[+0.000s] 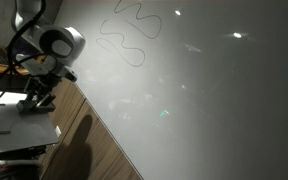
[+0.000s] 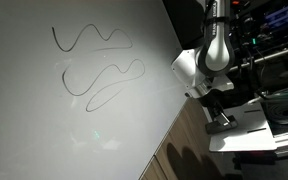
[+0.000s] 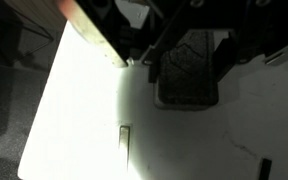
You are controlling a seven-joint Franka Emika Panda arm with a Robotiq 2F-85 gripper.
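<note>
A dark, rounded block that looks like an eraser (image 3: 187, 88) sits between the fingers of my gripper in the wrist view. The gripper is shut on it, low over the white table (image 3: 84, 120). In exterior view 2 the dark block (image 2: 221, 127) shows under the gripper (image 2: 216, 114), at the table's board-side end. Whether it touches the table, I cannot tell. Exterior view 1 has the gripper (image 1: 39, 102) at the left, its fingers dark and hard to make out. The whiteboard (image 2: 74, 140) bears two dark wavy lines.
A thin, pale stick-like item (image 3: 124, 150) and a small dark item (image 3: 265, 168) lie on the table. Wooden panelling (image 1: 84, 140) fills the gap between table and whiteboard. Nothing stands before the board.
</note>
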